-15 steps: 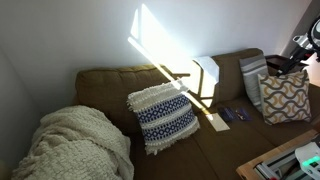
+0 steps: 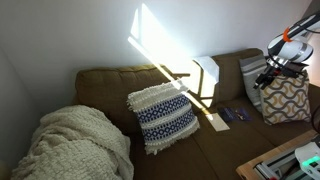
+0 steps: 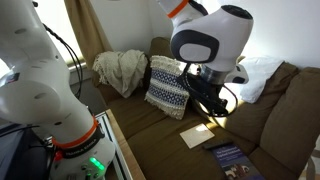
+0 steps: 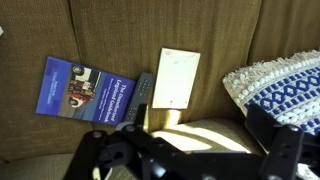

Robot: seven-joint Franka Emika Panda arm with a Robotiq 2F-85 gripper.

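Over the couch my gripper hangs open, with nothing seen between its fingers. A pale rectangular card or pad (image 4: 176, 78) lies flat on the brown seat, just beyond the fingers in the wrist view. Left of it are a slim dark object (image 4: 143, 92) and a blue book (image 4: 80, 90) with printed lettering. In exterior view 2, the gripper (image 3: 214, 104) is above and behind the pale card (image 3: 197, 135), with the book (image 3: 234, 160) toward the front right. Exterior view 1 has the gripper (image 2: 264, 82) in front of the right-hand pillows.
A blue-and-white woven pillow (image 2: 163, 116) leans on the backrest, and a cream knitted blanket (image 2: 72, 145) covers the left end. At the right are a patterned pillow (image 2: 286, 98) and a grey pillow (image 2: 252, 73). Open seat (image 2: 205, 145) lies in front of the card.
In exterior view 1, the arm has swung left and lower from the right edge, over the pillows. The items on the couch have not moved.
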